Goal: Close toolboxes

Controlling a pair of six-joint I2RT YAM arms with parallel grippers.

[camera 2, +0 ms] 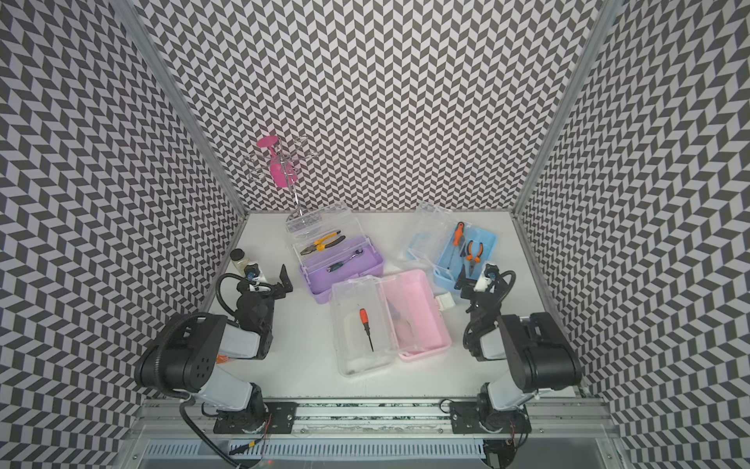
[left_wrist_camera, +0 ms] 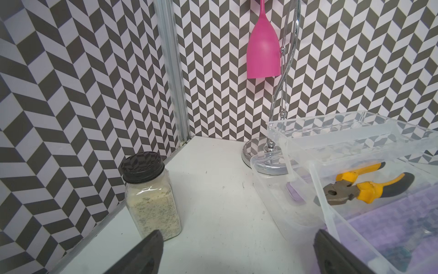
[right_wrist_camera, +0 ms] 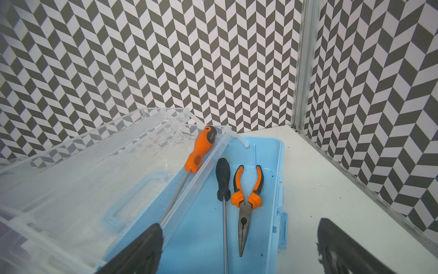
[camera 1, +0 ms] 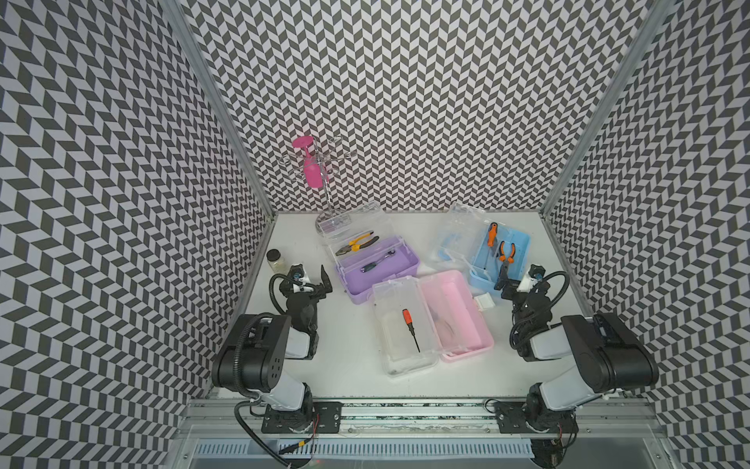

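Observation:
Three toolboxes stand with their clear lids folded back: a purple one, a pink one and a blue one. Orange-handled pliers and a black-handled screwdriver lie in the blue box; an orange screwdriver lies at its lid. Yellow pliers rest in the purple box's lid, a wrench in its tray. A red screwdriver is in the pink box's lid. My left gripper is open and empty, left of the purple box. My right gripper stands open near the blue box's front.
A jar with a black lid stands at the left edge. Behind the purple box is a pink wine glass hanging upside down on a chrome stand. A small white block sits between the pink and blue boxes. The front left tabletop has an orange object on it, partly hidden by my left arm.

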